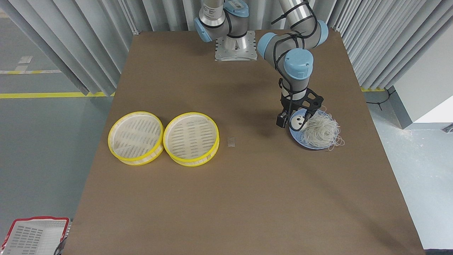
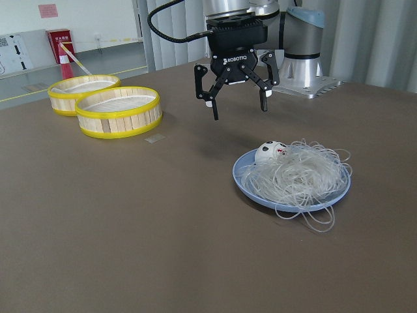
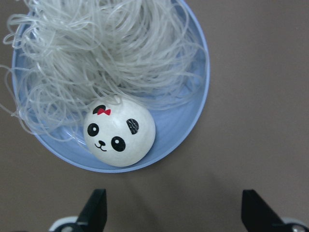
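Note:
A blue plate [image 2: 247, 182] on the brown table holds a tangle of translucent white noodle-like strands [image 1: 321, 131] and a white panda-faced bun [image 3: 119, 135], whose face is clearest in the wrist view. Some strands spill over the rim. My gripper [image 2: 239, 107] is open above and beside the plate, its fingers apart with nothing between them. In the front view it partly covers the plate's far side; in the wrist view the fingertips show at the lower edge, with the bun just beyond them.
Two yellow-rimmed round steamer baskets [image 1: 191, 136] [image 1: 135, 136] sit side by side at the left of the table. The front of the table is bare. Grey curtains hang behind, and a red-rimmed crate [image 1: 36, 238] stands off the table at lower left.

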